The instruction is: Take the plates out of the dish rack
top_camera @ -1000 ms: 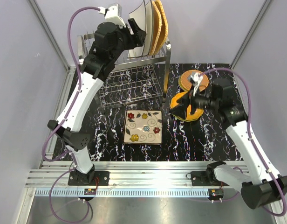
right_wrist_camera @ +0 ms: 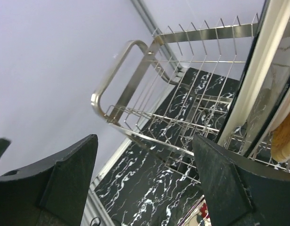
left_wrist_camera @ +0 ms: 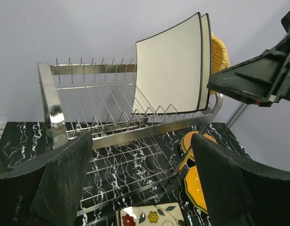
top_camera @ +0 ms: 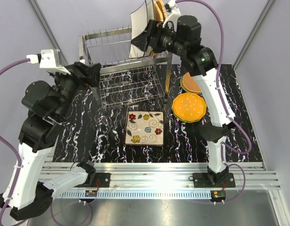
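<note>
The metal dish rack (left_wrist_camera: 55, 113) holds cream square plates (left_wrist_camera: 168, 66) upright at its right end, with yellow plates (left_wrist_camera: 218, 52) behind them. My left gripper (top_camera: 91, 73) is at the rack's left front, fingers apart with nothing between them. My right gripper (top_camera: 145, 40) is up at the standing plates, open; in the right wrist view the cream plates' edges rise near its right finger, with no clear grasp.
A flowered square plate (top_camera: 144, 128) lies on the dark counter before the rack. Yellow round plates (top_camera: 189, 107) and orange ones (top_camera: 197, 82) lie at right. Counter on the left is clear.
My left gripper has drawn away left and toward the front from the standing plates. My right gripper has risen from over the yellow plates on the counter up to the rack's plates.
</note>
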